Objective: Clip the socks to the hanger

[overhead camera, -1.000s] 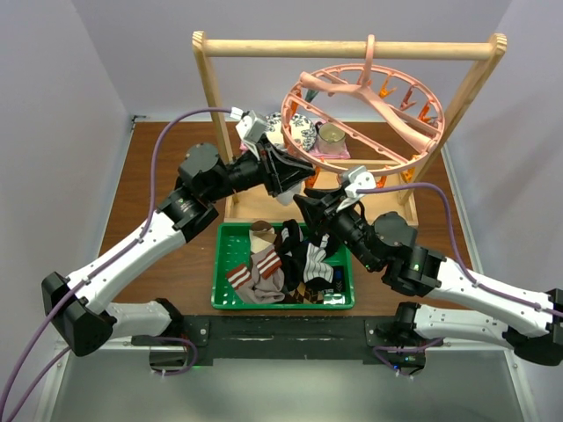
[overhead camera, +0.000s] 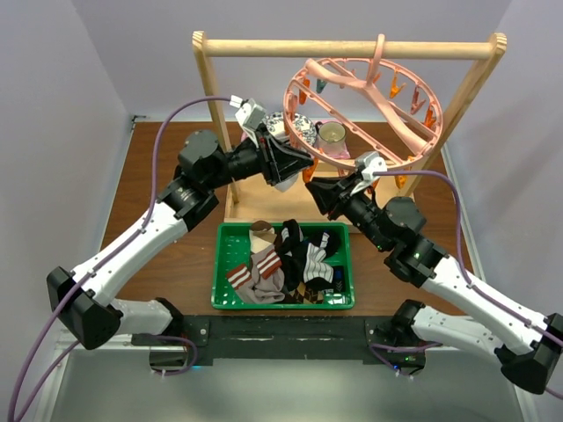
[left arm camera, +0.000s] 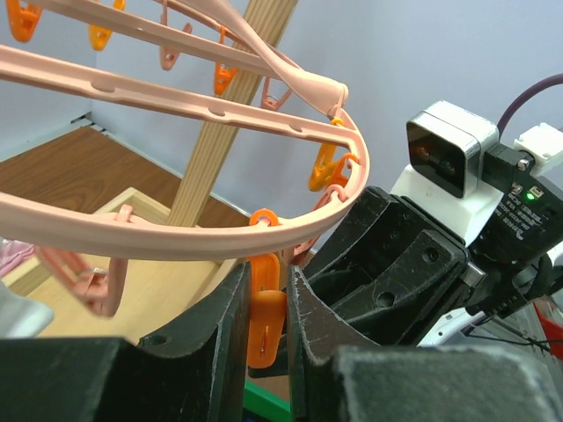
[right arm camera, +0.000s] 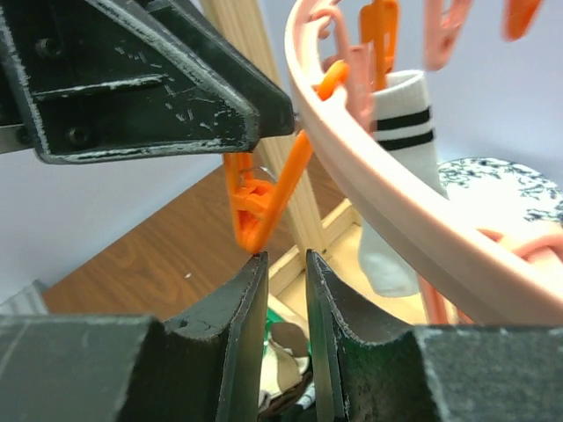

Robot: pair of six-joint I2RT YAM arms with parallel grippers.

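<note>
The pink round hanger (overhead camera: 396, 119) hangs from the wooden bar. My left gripper is shut on an orange clip (left arm camera: 265, 330) on its near rim. A white sock with black stripes (right arm camera: 391, 255) hangs at the hanger behind the rim in the right wrist view. My right gripper is just below the orange clip, its fingertips slightly apart with nothing visible held. The other socks (overhead camera: 268, 277) lie in the green tray below.
The wooden stand (overhead camera: 264, 46) frames the hanger. A cup (overhead camera: 332, 134) and a patterned item sit behind it. The green tray (overhead camera: 217, 264) occupies the front middle of the brown table (overhead camera: 149, 149).
The hanger has shifted slightly right and tilted. My left gripper has moved slightly up, and my right gripper has moved a little right and up.
</note>
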